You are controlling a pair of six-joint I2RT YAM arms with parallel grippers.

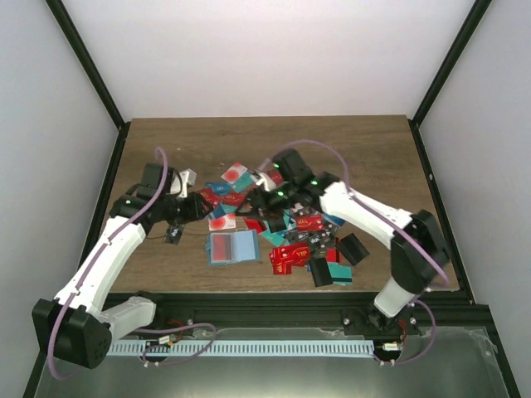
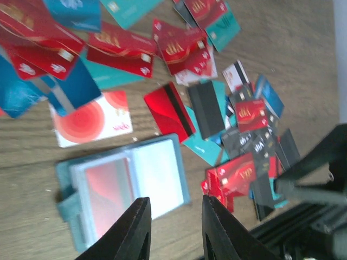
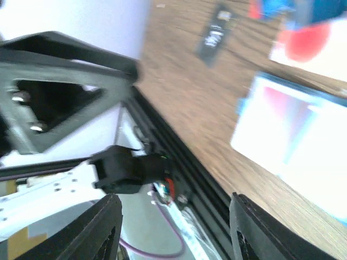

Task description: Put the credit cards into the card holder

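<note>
The card holder (image 1: 243,247), a blue sleeve with a pink panel, lies open on the table, also seen as a holder (image 2: 162,179) in the left wrist view and a blurred holder in the right. Loose red, teal, black and white cards (image 2: 168,111) lie piled behind and right of it. My left gripper (image 1: 202,207) hangs left of and above the holder, its fingers (image 2: 130,233) apart with nothing between them. My right gripper (image 1: 245,203) is above the cards behind the holder, its fingers (image 3: 255,233) apart and empty.
The wooden table (image 1: 373,149) is clear at the back and far right. Its front edge borders a dark rail. In the left wrist view the right arm reaches in at the right side.
</note>
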